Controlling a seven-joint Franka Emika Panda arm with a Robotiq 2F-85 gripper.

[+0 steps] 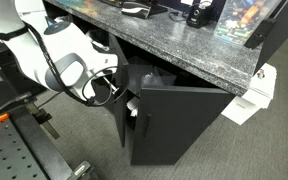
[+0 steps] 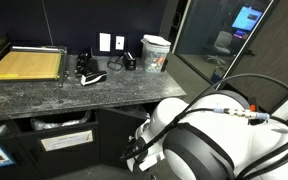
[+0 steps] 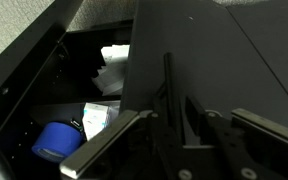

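Observation:
My gripper stands part open in the wrist view, its two dark fingers a little apart. Between and beyond them runs a dark cabinet door with a thin upright black handle; contact with it cannot be made out. Left of the door the cabinet interior shows white packets and a blue roll. In exterior view 1 the white arm reaches to the cabinet, between its swung-out doors; the fingers are hidden there.
A grey stone countertop overhangs the cabinet. On it, a white tub and a wooden board show in exterior view 2. A white box stands right of the counter; the carpet in front is mostly clear.

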